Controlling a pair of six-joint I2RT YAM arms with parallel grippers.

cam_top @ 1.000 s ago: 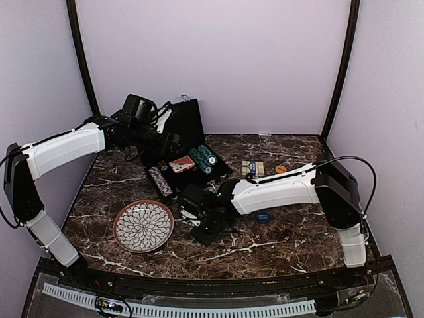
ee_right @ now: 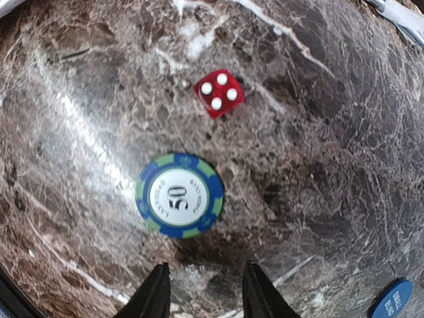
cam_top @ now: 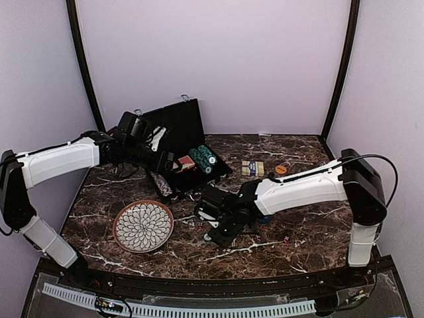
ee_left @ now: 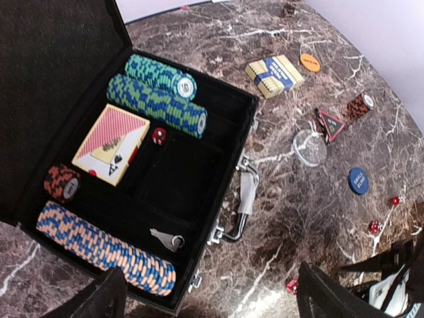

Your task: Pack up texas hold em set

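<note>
The black case [ee_left: 192, 262] lies open at the back left, holding chip rows [ee_left: 109, 248], a card deck [ee_left: 111, 144], a red die [ee_left: 159, 136] and a small metal key [ee_left: 167, 239]. Above the case hangs my left gripper [cam_top: 169, 163], open and empty. Over the front middle of the table is my right gripper, its fingers [ee_right: 156, 291] apart with only tabletop showing between them. Just beyond those fingertips lie a blue-green 50 chip [ee_right: 179, 195] and another red die [ee_right: 218, 93]. A blue small-blind button [ee_left: 358, 180] rests farther right.
A patterned plate [cam_top: 143, 226] occupies the front left. Toward the back right are a yellow-and-blue card box [ee_left: 274, 75], an orange button [ee_left: 309, 62], a clear disc [ee_left: 309, 148], a red triangular piece [ee_left: 330, 124] and a dark chip stack [ee_left: 360, 106]. Red dice [ee_left: 375, 227] are scattered at right.
My right arm has shifted rightward and slightly toward the front edge, now partly covering the blue button. The left gripper has come down and forward a little over the case.
</note>
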